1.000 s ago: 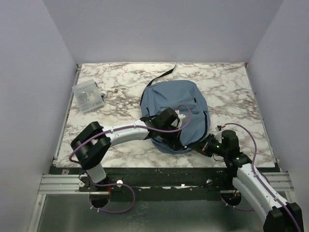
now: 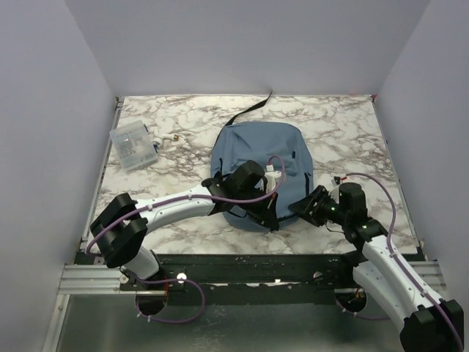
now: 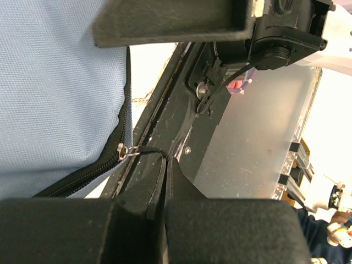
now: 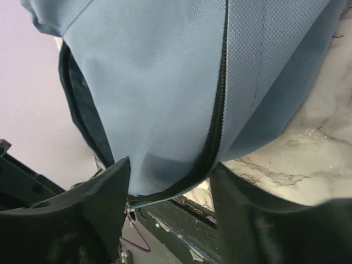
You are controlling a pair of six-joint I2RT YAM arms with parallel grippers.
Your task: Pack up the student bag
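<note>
The blue-grey backpack (image 2: 256, 147) lies on the marble table, its black zipper (image 4: 214, 126) running along the near right edge. My left gripper is shut on the thin black pull cord of the zipper slider (image 3: 123, 151) at the bag's near edge. My right gripper stands part open just right of it at the same corner, low over the bag's zippered edge, with the fabric between and beyond its blurred fingers. Whether it touches the fabric cannot be told.
A clear plastic case (image 2: 133, 144) and small items lie at the back left. Bare marble (image 2: 344, 132) spans the back right. The table's dark front edge (image 2: 242, 268) is just below both grippers.
Since a second ago the right gripper has moved slightly away from the table's front edge.
</note>
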